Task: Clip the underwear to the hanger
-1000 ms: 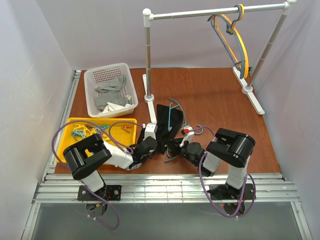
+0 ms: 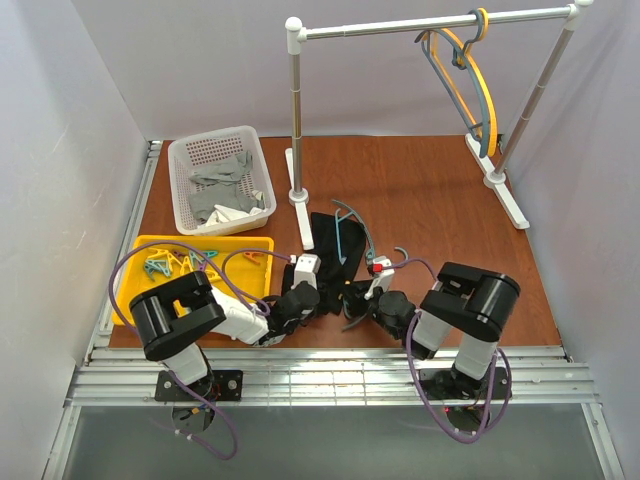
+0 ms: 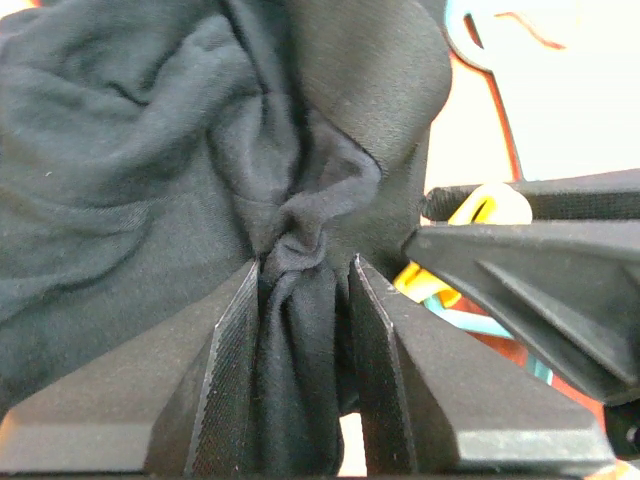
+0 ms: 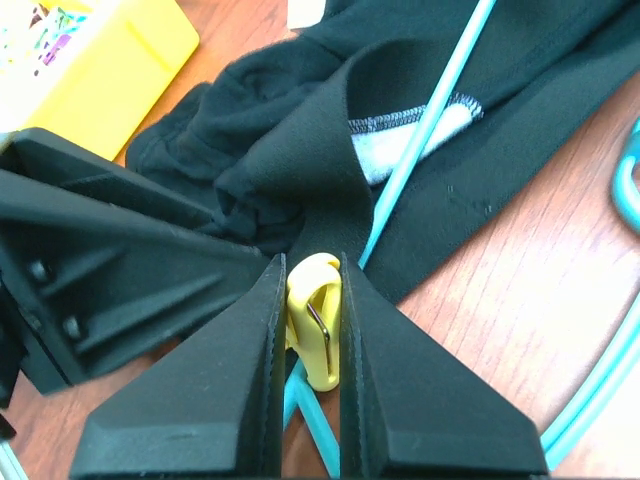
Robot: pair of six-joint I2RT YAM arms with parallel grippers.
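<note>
Black underwear (image 2: 335,240) lies bunched between the grippers, partly under a light-blue hanger (image 4: 420,135). In the left wrist view my left gripper is part open, a fold of the black fabric (image 3: 150,190) running between its fingers; whether it grips that fold cannot be told. My right gripper is shut on a yellow clip (image 4: 318,350), just over the hanger's blue bars, beside the left gripper's fingers (image 4: 140,260).
A yellow tray (image 2: 140,320) with clips is at lower left, a white basket (image 2: 180,175) of clothes behind it. A rail (image 2: 380,25) with hangers spans the back. The right half of the board is clear.
The left gripper has shifted slightly right, toward the right gripper. The right arm's elbow has shifted about, now further right; the hanger has moved a little.
</note>
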